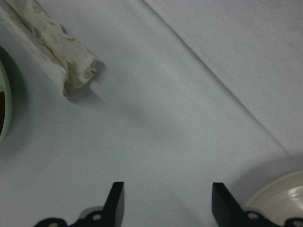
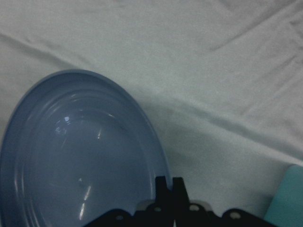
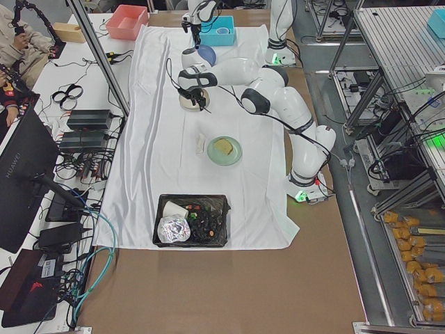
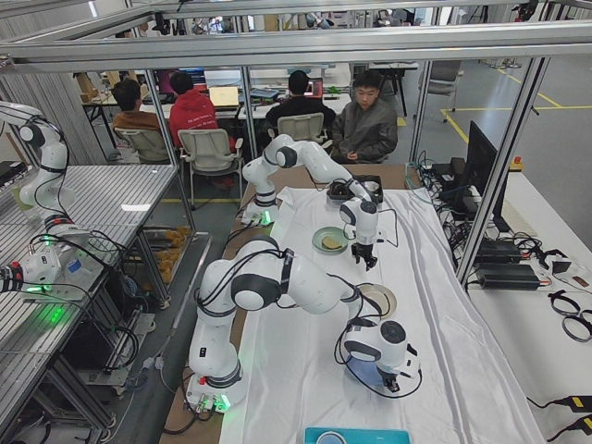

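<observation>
A green plate (image 3: 224,158) holds a yellowish food piece (image 3: 222,145), with a crumpled paper strip (image 1: 57,56) beside it. My left gripper stands open above the cloth, nothing between its fingers, near a cream plate (image 1: 279,198) that it partly hides in the camera left view. A blue plate (image 2: 80,151) is under my right gripper, whose fingers are shut on the plate's rim, holding it.
A black bin (image 3: 158,221) with foil and dark items sits at the cloth's near end in the camera left view. A teal tray (image 4: 388,437) is at the other end. The cloth's middle holds the green plate and the paper strip.
</observation>
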